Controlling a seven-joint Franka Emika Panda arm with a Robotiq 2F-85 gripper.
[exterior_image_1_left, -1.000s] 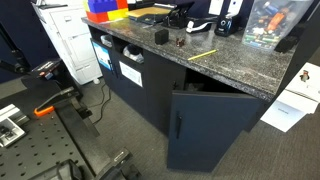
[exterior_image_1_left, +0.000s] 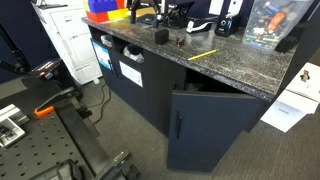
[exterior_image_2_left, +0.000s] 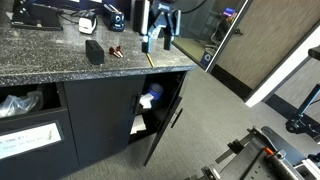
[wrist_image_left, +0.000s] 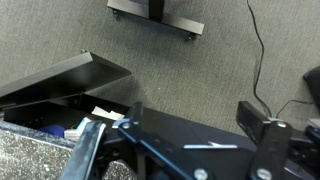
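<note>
My gripper (exterior_image_2_left: 156, 43) hangs above the counter's front edge in exterior view 2, open and pointing down. Nothing lies between its fingers in the wrist view, where the gripper has its two dark tips wide apart over the cabinet's edge and floor. A dark cabinet door (exterior_image_1_left: 205, 130) stands swung out into the room. Behind it, the cabinet's opening shows a blue and white item (exterior_image_2_left: 150, 97) on a shelf. From above, the same door (wrist_image_left: 70, 75) juts out to the left of the gripper, apart from it.
On the speckled counter (exterior_image_2_left: 60, 66) sit a black box (exterior_image_2_left: 95, 51), small dark red items (exterior_image_2_left: 116, 51) and a yellow stick (exterior_image_2_left: 151, 61). A clear bin (exterior_image_1_left: 272, 20) of mixed things stands at the counter's right end. Grey floor (wrist_image_left: 190, 75) is clear before the cabinet.
In exterior view 1, the gripper has come into sight at the top, over the counter; it was absent about a second ago. The cabinet door and the counter objects have stayed put.
</note>
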